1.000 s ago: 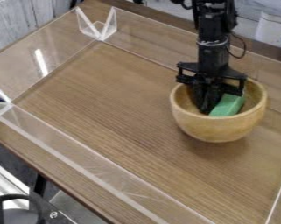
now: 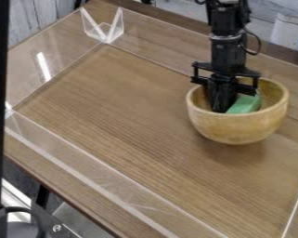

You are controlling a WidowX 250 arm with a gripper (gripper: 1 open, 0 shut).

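Observation:
A wooden bowl (image 2: 232,125) stands at the right of the table, holding a green object (image 2: 244,105). The black gripper (image 2: 222,96) reaches down into the bowl from above, to the left of the green object. Its fingertips are hidden in the bowl, so whether anything is between them cannot be seen.
The wooden table (image 2: 114,149) is clear across its middle and left. Clear plastic strips run near its edges, and a clear angular piece (image 2: 104,30) is at the back left.
The bowl has shifted slightly rightward over the last second, with the gripper still inside it. The green object remains in the bowl.

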